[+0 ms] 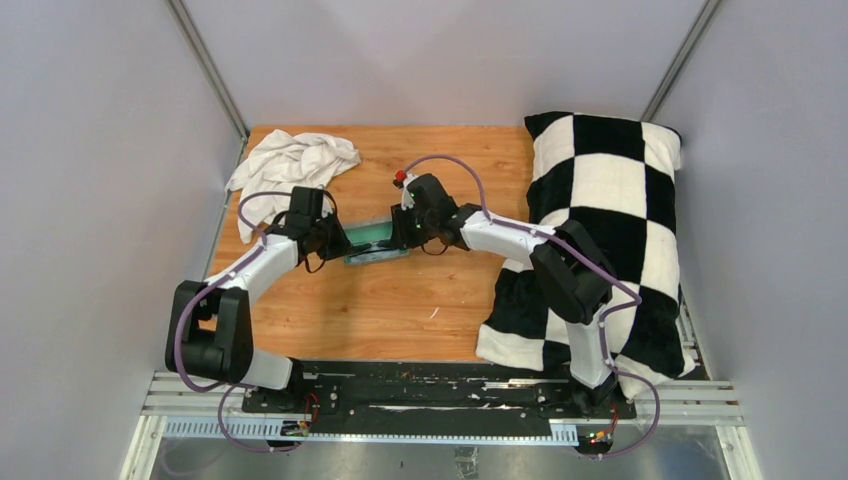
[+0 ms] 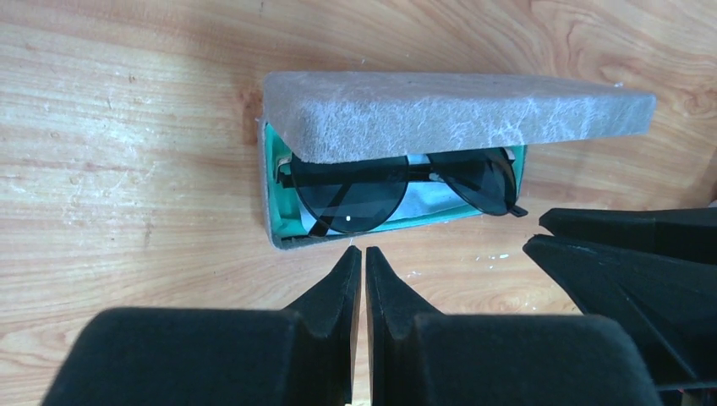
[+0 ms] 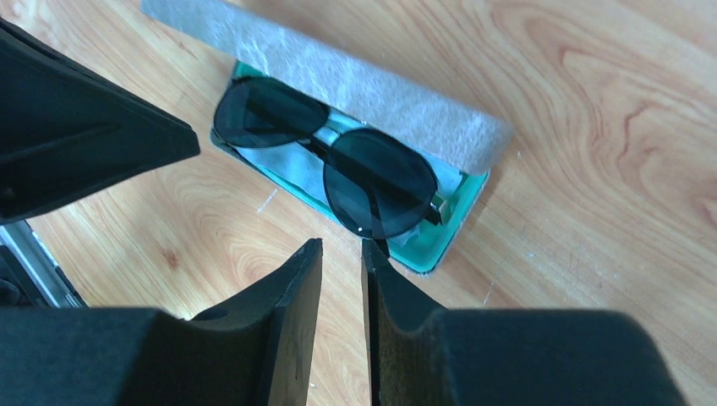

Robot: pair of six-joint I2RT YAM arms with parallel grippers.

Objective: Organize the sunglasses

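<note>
Dark round-lensed sunglasses [image 2: 351,199] lie in the teal-lined case [image 2: 281,222], whose grey lid [image 2: 473,110] leans partly open over them. At one end the frame [image 2: 517,211] pokes past the case's edge. My left gripper is shut just in front of the case's long edge; only a thin gap shows, with nothing visible in it. Facing it at the case's other end, my right gripper is part open. A dark temple end [image 3: 380,247] reaches down to one of its fingertips; whether they touch, I cannot tell.
Behind the left arm lies a crumpled white cloth [image 1: 290,165]. A black-and-white checkered cushion [image 1: 610,215] fills the right side. The bare wooden table [image 1: 400,315] in front of the case is free except for a small white scrap [image 1: 434,312].
</note>
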